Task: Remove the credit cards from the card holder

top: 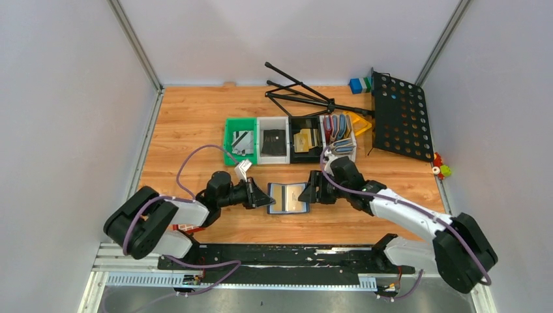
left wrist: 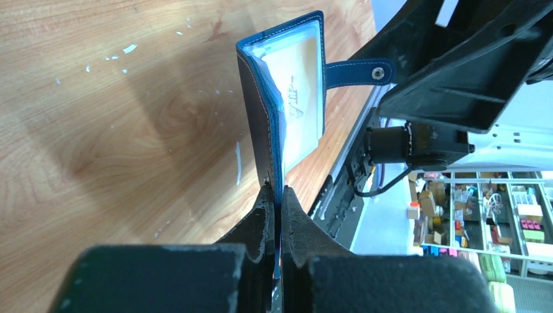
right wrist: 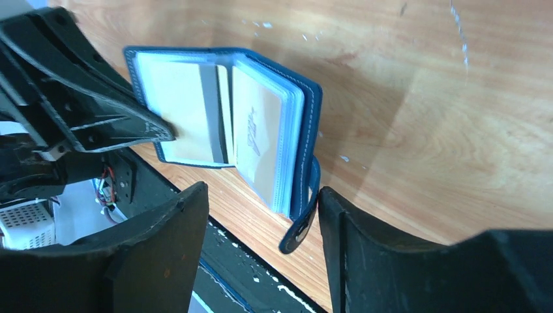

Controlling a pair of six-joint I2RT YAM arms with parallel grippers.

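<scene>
The blue card holder (top: 288, 198) lies open between my grippers, clear sleeves with pale cards inside, as the right wrist view shows (right wrist: 261, 130). My left gripper is shut on the holder's edge, which runs up from between its fingertips in the left wrist view. My right gripper stands open beside the other side, where the snap strap (right wrist: 298, 231) hangs near its fingertip.
A row of bins (top: 273, 159) with cards and holders stands behind. A black folded stand (top: 400, 117) lies at the back right. The wooden table (top: 195, 117) is clear at the left.
</scene>
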